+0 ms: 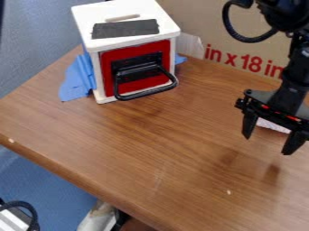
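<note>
My black gripper (266, 141) stands open at the right edge of the wooden table, its two fingers pointing down. A red and white object (274, 124) lies mostly hidden behind it; whether it is between the fingers I cannot tell. A white toy oven (126, 23) with a red front and black handle stands at the back left.
A blue cloth (75, 79) lies beside and behind the oven. A cardboard box (218, 27) stands at the back. The middle and front of the wooden table (133, 162) are clear.
</note>
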